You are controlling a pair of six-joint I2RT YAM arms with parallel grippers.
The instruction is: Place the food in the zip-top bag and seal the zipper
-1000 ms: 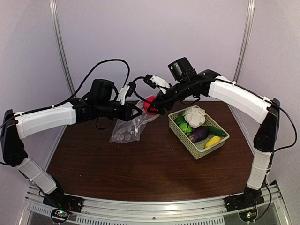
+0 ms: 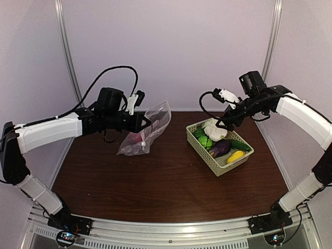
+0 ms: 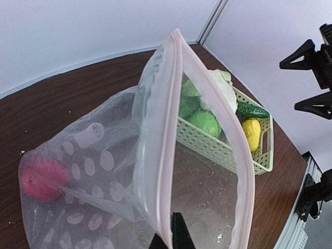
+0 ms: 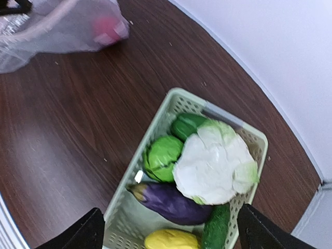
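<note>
The clear zip top bag (image 2: 155, 127) hangs from my left gripper (image 2: 146, 123), which is shut on its rim; in the left wrist view the bag's mouth gapes and a red item (image 3: 44, 179) lies inside. My right gripper (image 2: 224, 124) is open above the basket (image 2: 212, 166), with nothing between its fingers. The basket holds a cauliflower (image 4: 212, 166), green cabbage (image 4: 162, 155), eggplant (image 4: 174, 205), cucumber (image 4: 215, 231), another green vegetable (image 4: 187, 124) and a yellow item (image 4: 171, 240).
The wooden table (image 2: 171, 192) is clear in front and in the middle. Pale walls stand behind and at both sides.
The red item has gone from between the grippers down into the bag. My right gripper has moved right, away from the bag to over the basket.
</note>
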